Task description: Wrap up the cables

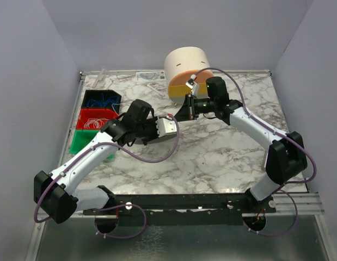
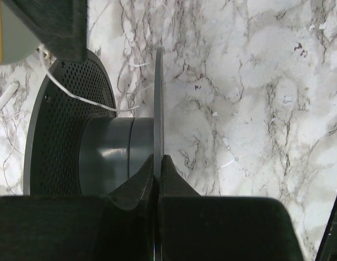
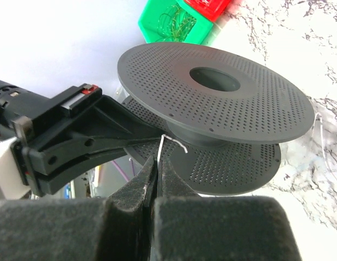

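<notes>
A dark grey spool with perforated flanges fills much of the right wrist view. My left gripper is shut on the thin edge of one flange; its hub shows alongside. From the right wrist, the left fingers reach in at the flanges. My right gripper is shut on a thin white cable, whose short bent end sticks out in front of the spool. In the left wrist view the cable crosses one flange towards the hub. Where its other end lies is hidden.
Green, red and black bins with cables stand at the left. A cream and orange cylinder on a yellow base is at the back. The marble table is clear in front and at right.
</notes>
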